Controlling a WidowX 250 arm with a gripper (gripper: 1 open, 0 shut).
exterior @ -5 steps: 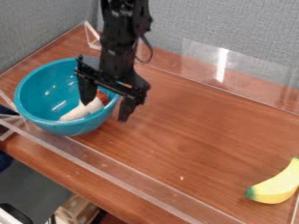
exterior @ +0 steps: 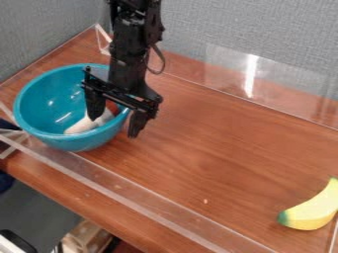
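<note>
A black arm comes down from the top, its gripper [exterior: 121, 107] open over the right half of a teal bowl [exterior: 50, 94]. Inside the bowl lies a pale, whitish object [exterior: 85, 124], partly hidden by the gripper, with a small red bit beside it near the fingers. Whether the fingers touch it is unclear. A yellow banana [exterior: 309, 209] lies apart at the right front of the wooden table [exterior: 211, 148].
Clear plastic rails run along the table's back and front edges. The middle and right of the table are clear apart from the banana. Grey walls stand behind.
The gripper has shifted left over the bowl since about a second ago. The banana has not moved.
</note>
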